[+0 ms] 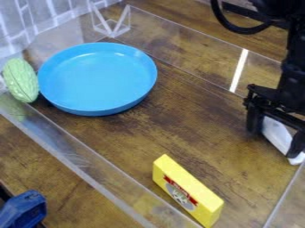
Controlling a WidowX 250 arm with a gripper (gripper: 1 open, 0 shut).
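Observation:
My black gripper (pixel 273 114) is low at the right edge of the camera view, open, its fingers over and around a white object (pixel 281 142) lying on the wooden table (pixel 155 142); whether they touch it is unclear. The gripper hides part of that object.
A blue plate (pixel 98 77) sits upper left, a green cabbage-like item (pixel 20 78) at the left edge. A yellow box (pixel 187 190) lies at the bottom middle, a blue object (pixel 21 210) bottom left, a white wire rack (pixel 110 25) at the back. The middle is clear.

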